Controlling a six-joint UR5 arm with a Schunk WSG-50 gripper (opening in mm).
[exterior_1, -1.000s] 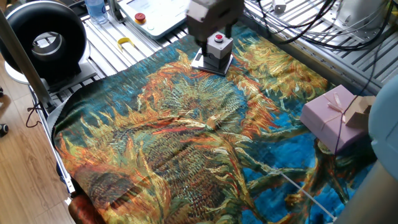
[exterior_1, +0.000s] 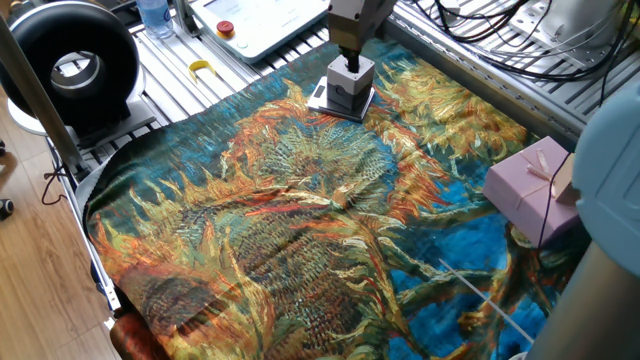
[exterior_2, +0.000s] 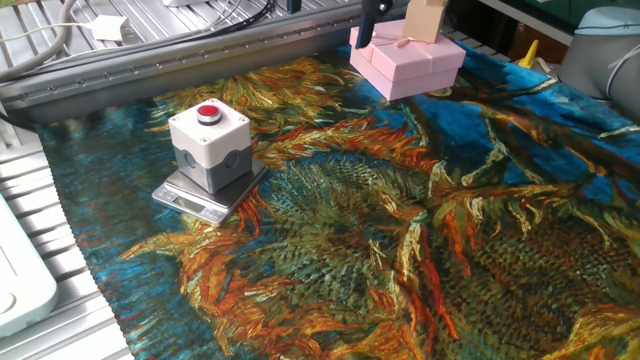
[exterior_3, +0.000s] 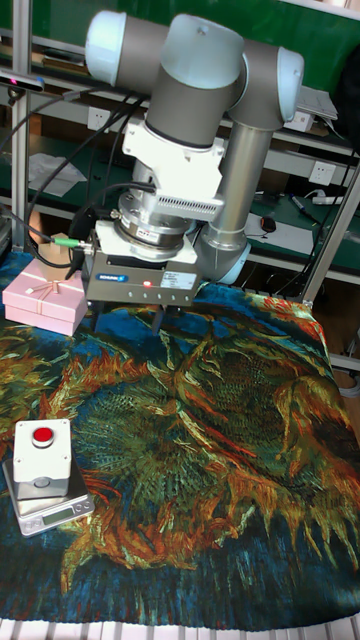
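A white-and-grey box (exterior_2: 212, 148) with a red button (exterior_2: 208, 113) on top stands upright on a small silver scale (exterior_2: 190, 203). The scale rests on the sunflower-print cloth (exterior_3: 202, 512). My gripper (exterior_3: 126, 319) hangs well apart from that box, beside the pink gift box (exterior_3: 45, 304), its two fingers spread with nothing visible between them. In exterior view 2 one dark finger (exterior_2: 367, 25) overlaps the pink gift box (exterior_2: 405, 68); whether they touch cannot be told. In exterior view 1 the gripper's dark finger covers the red button.
A small brown box (exterior_2: 425, 18) sits on the pink box. Cables (exterior_1: 490, 30) run along the metal frame at the back. A teach pendant (exterior_1: 265, 22) and a black ring-shaped object (exterior_1: 70, 70) lie off the cloth. The middle of the cloth is clear.
In exterior view 1 my gripper has shifted right and slightly up. Its finger now covers the red button, which showed one second ago. The boxes and scale look unmoved.
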